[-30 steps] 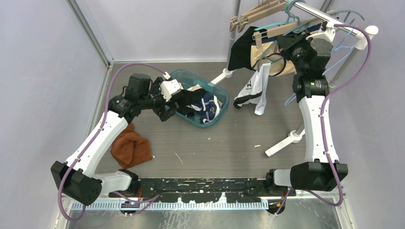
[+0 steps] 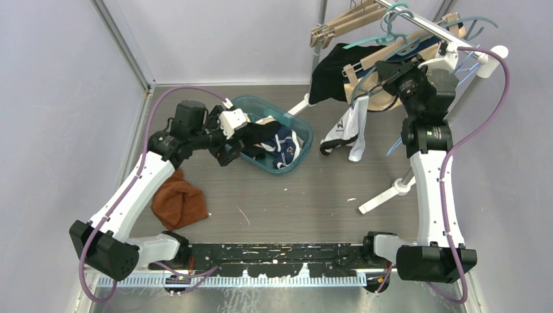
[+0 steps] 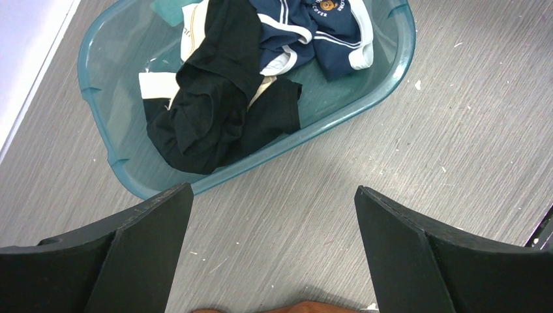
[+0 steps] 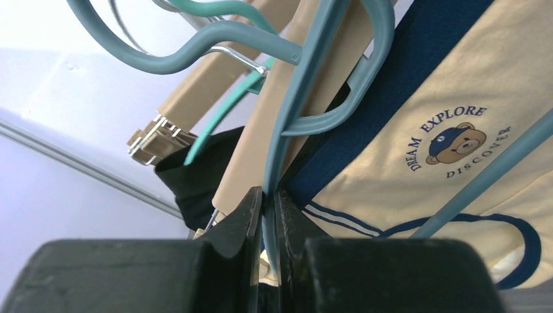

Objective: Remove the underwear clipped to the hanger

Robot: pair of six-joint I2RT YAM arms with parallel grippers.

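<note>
In the right wrist view my right gripper is shut on a blue-grey plastic hanger (image 4: 290, 111). Behind it hangs a beige garment with navy trim and a bear print (image 4: 404, 176), close to a wooden hanger (image 4: 251, 150). From above, a white and black piece of clothing (image 2: 352, 124) dangles below the hangers; what holds its upper end cannot be made out. My left gripper is open and empty, above the floor beside the teal basket (image 3: 313, 134).
Dark and navy clothes (image 3: 215, 98) lie inside the basket. The white rack (image 2: 430, 26) carries several hangers and a black garment (image 2: 336, 72). A brown cloth (image 2: 177, 201) rests on the floor at left; the middle floor is bare.
The rack's near end has shifted left and towards the front. The hanging white and black cloth has swung a little, and the right arm moved slightly. My left arm stayed still.
</note>
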